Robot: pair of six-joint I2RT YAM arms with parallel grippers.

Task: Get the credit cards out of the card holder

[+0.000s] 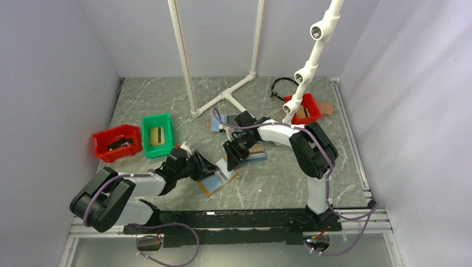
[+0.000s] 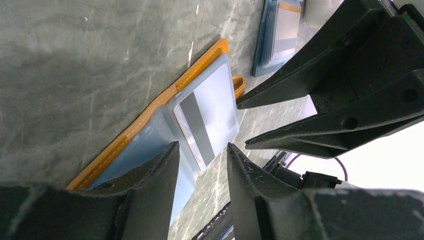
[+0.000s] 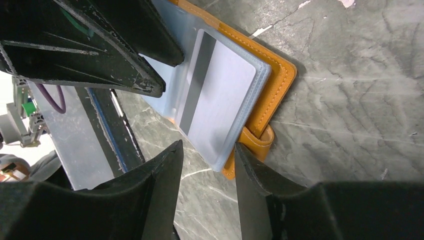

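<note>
An orange card holder with pale blue plastic sleeves lies on the grey table, holding a white card with a grey stripe. My left gripper is part open over the near half of the holder, the card just beyond its fingertips. My right gripper is part open at the holder's other end, one fingertip by the sleeve edge and orange strap. I see nothing held in either gripper.
Other card holders lie behind, near a white pipe stand. A green bin and red bin sit at left, another red bin at back right. The front right table is clear.
</note>
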